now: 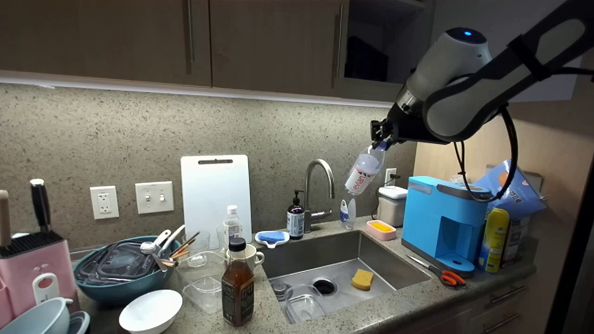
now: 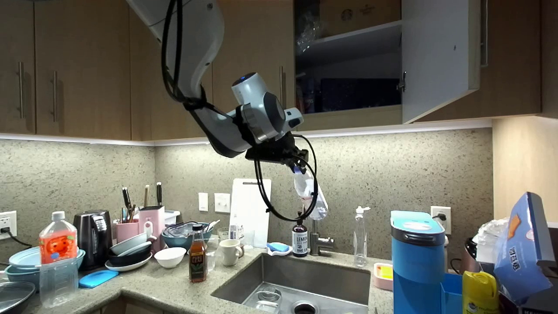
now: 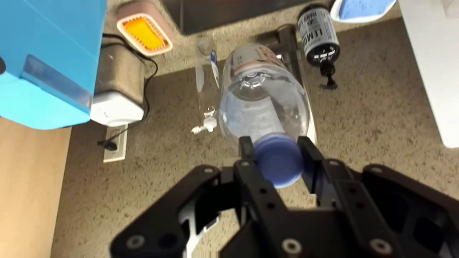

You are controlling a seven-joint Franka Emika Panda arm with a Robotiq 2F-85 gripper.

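Observation:
A clear Evian bottle (image 1: 365, 170) with a bluish-purple cap hangs in the air behind the sink, tilted, its base pointing down and to the left in exterior view 1. My gripper (image 1: 379, 144) is shut on its cap (image 3: 278, 161); in the wrist view one finger (image 3: 246, 150) presses each side of it. In exterior view 2 the bottle (image 2: 309, 191) is partly behind a black cable loop, its base down and to the right. Its body stays clear of the counter.
Near the bottle stand the faucet (image 1: 319, 183), a dark soap pump (image 1: 295, 217) and a clear squeeze bottle (image 2: 360, 238). The sink (image 1: 359, 250) holds a yellow sponge (image 1: 362, 279) and a clear container. A blue coffee machine (image 1: 442, 222) is on the right; a cabinet door (image 2: 440, 57) hangs open above.

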